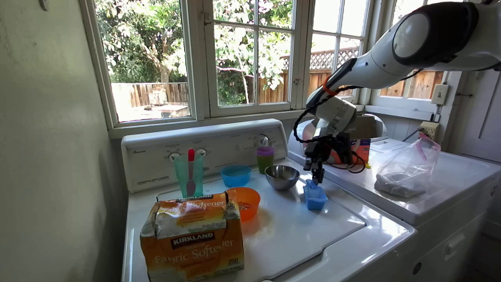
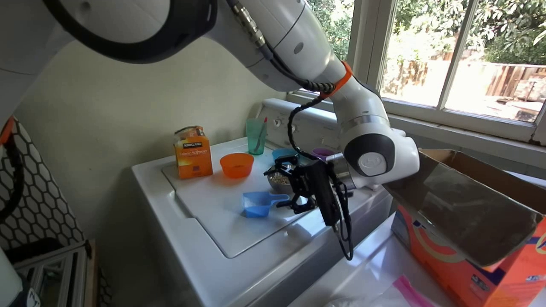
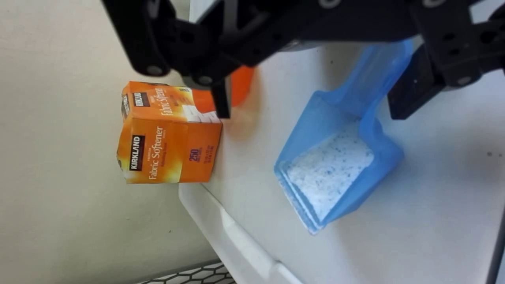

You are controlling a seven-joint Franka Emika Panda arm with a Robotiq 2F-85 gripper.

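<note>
The blue scoop (image 3: 303, 123), part filled with speckled white powder (image 3: 329, 172), appears to rest on the white washer lid (image 2: 215, 204). Its handle (image 3: 378, 71) points up toward my gripper, which is open. That handle lies close by the right-hand finger (image 3: 414, 90) in the wrist view; whether they touch is unclear. The other finger (image 3: 221, 99) stands well apart from it. From the first exterior view, my gripper (image 1: 314, 174) is just above the handle end of the scoop (image 1: 315, 199).
A metal bowl (image 1: 282, 178) stands close to the scoop, with an orange bowl (image 1: 249, 204), a blue bowl (image 1: 236, 175) and a green cup (image 1: 178, 174) farther left. The fabric softener box (image 1: 192, 244) occupies the front left. The front right lid area is clear.
</note>
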